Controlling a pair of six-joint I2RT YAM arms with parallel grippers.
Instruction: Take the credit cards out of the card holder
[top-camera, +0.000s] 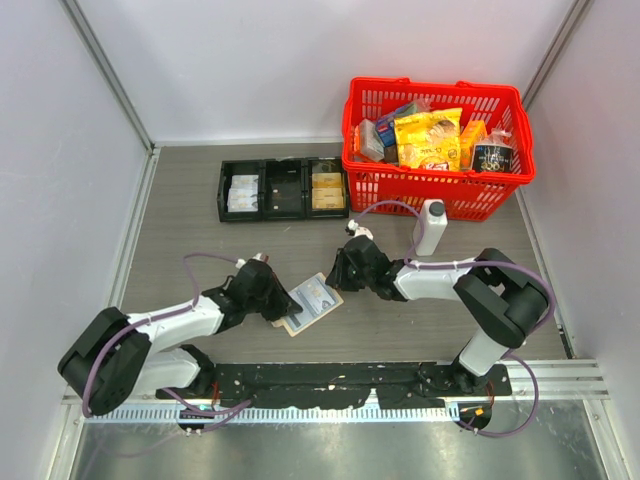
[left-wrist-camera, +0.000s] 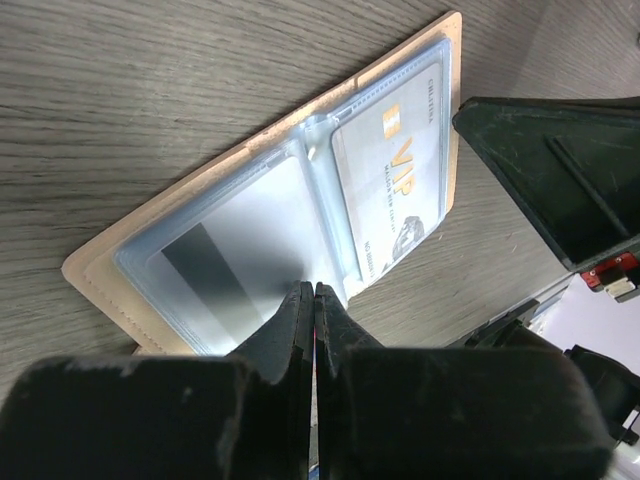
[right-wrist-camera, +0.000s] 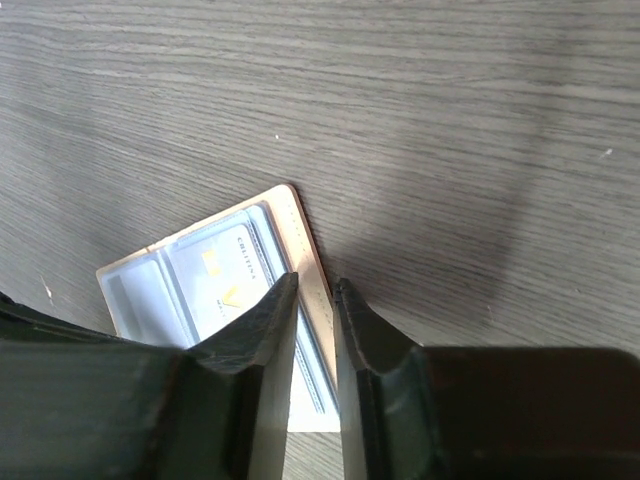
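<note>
The tan-edged card holder (top-camera: 316, 303) lies open between the two arms, with clear pockets. In the left wrist view, the white VIP credit card (left-wrist-camera: 395, 165) lies flat at the right-hand pocket, apart from my left gripper. That gripper is shut, fingertips together, nothing between them. A white card with a grey stripe (left-wrist-camera: 245, 235) sits in the other pocket. My right gripper is at the holder's outer edge, and the tan border (right-wrist-camera: 305, 247) runs between its close-set fingers. Part of the VIP card is hidden behind those fingers in the right wrist view.
A black three-part tray (top-camera: 286, 213) holding small packs stands at the back. Beside it is a red basket (top-camera: 431, 190) full of groceries, with a white bottle (top-camera: 431, 226) in front. Wooden table (top-camera: 200, 270) is bare behind the left arm.
</note>
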